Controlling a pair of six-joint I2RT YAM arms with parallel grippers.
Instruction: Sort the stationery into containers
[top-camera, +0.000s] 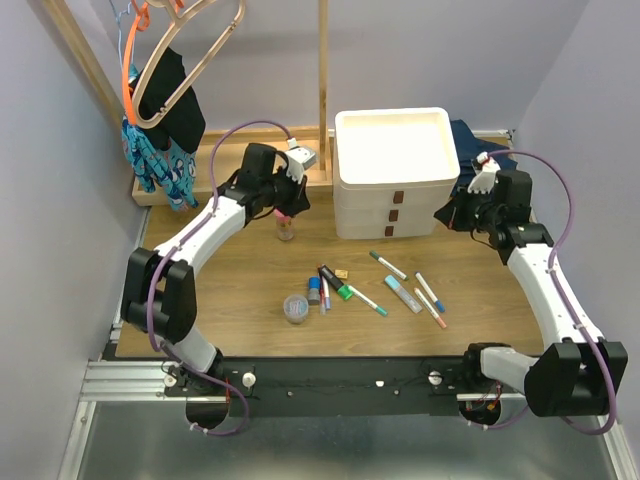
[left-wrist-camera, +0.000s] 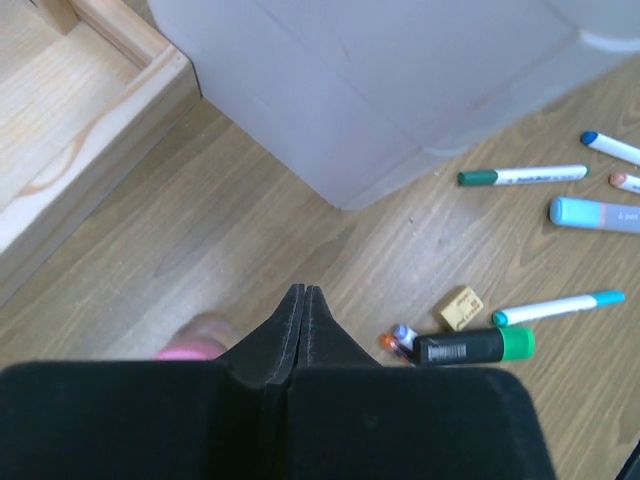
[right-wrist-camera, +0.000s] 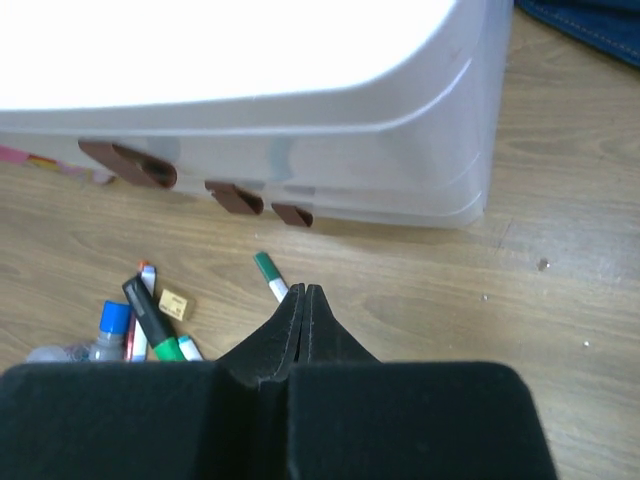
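Note:
Several markers lie loose on the table's middle: a green-capped marker (top-camera: 388, 265), a light blue highlighter (top-camera: 404, 294), a black glue tube with green cap (top-camera: 335, 283) and a blue-capped pen (top-camera: 430, 292) among them. Beside the tube are a small wooden block (left-wrist-camera: 460, 308) and a blue-lidded bottle (top-camera: 314, 290). The white drawer box (top-camera: 395, 190) stands at the back. Left of it, over a pink-lidded jar (top-camera: 285, 226), hangs my left gripper (top-camera: 304, 211), shut and empty. At the box's right side my right gripper (top-camera: 438, 217) is shut, nothing between its fingers.
A round clear container (top-camera: 295, 308) sits left of the pens. Behind the left arm is a wooden rack (top-camera: 230, 160) with hanging clothes; folded dark cloth (top-camera: 470, 150) lies right of the box. The table's right and front-left areas are clear.

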